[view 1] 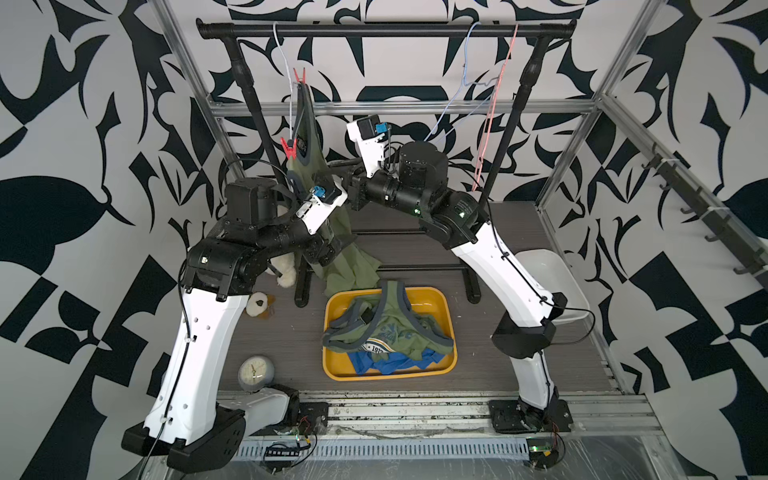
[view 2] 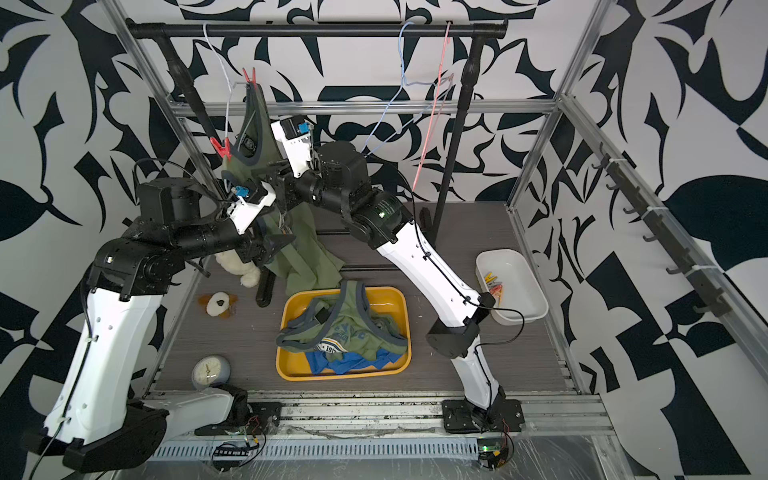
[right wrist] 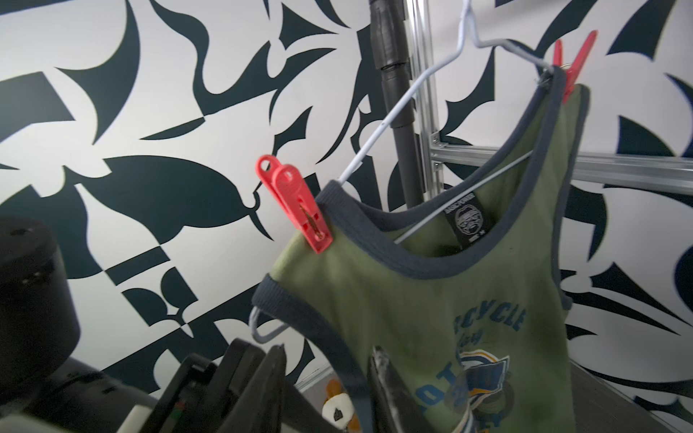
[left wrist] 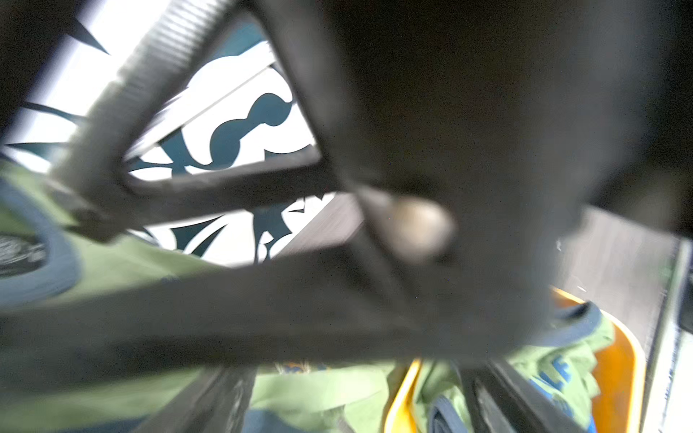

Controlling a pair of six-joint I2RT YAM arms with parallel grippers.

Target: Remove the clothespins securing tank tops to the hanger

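A green tank top point(right wrist: 433, 303) with grey trim hangs on a white wire hanger point(right wrist: 413, 90). One red clothespin point(right wrist: 301, 205) grips its near shoulder strap, and a second red clothespin point(right wrist: 576, 68) its far strap. Below the near pin, my right gripper stands open in front of the shirt's armhole edge; nothing shows held. In the top left view, my left gripper point(view 1: 329, 249) is lower, close to the hanging cloth. Its fingers point(left wrist: 216, 400) are spread apart in the left wrist view, where a blurred dark part, seemingly the other gripper, covers much of the picture.
A yellow tray point(view 1: 329, 369) below holds another green tank top point(view 1: 404, 324) and blue cloth point(view 1: 388, 364). Clothespins point(view 2: 493, 286) lie in the white bin point(view 2: 534, 292) at right. Blue and pink hangers point(view 1: 494, 96) hang empty from the black rail point(view 1: 384, 30). Both arms are close together.
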